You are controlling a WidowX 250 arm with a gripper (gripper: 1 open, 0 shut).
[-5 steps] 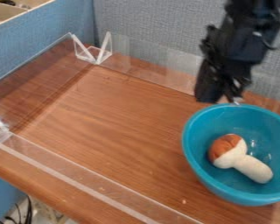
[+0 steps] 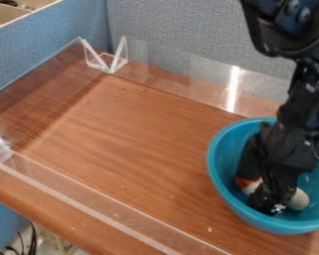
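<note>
A teal bowl (image 2: pixel 226 169) stands at the right of the wooden table. My black gripper (image 2: pixel 262 189) reaches down inside it, over a toy mushroom (image 2: pixel 297 200) with a white stem and orange cap, which is mostly hidden behind the fingers. Whether the fingers are closed around the toy does not show.
The wooden table (image 2: pixel 116 139) is bare left of the bowl, edged by clear plastic walls and white corner brackets (image 2: pixel 107 58). Blue-grey padded panels stand behind and to the left.
My gripper has descended from above the bowl into it and now covers most of the mushroom, which was in full view a second ago.
</note>
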